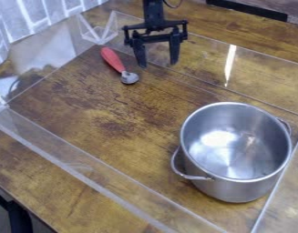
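Note:
A black gripper [156, 56] hangs at the back centre of the wooden surface, its fingers apart with nothing visible between them. Slightly left and in front of it lies a red-handled tool [112, 61] with a metal head, apart from the fingers. A large steel pot [235, 177] with side handles stands at the front right.
Clear plastic walls [46, 177] border the wooden work area [108, 125]. Its middle and left are bare wood. A white grated surface lies beyond the back left corner.

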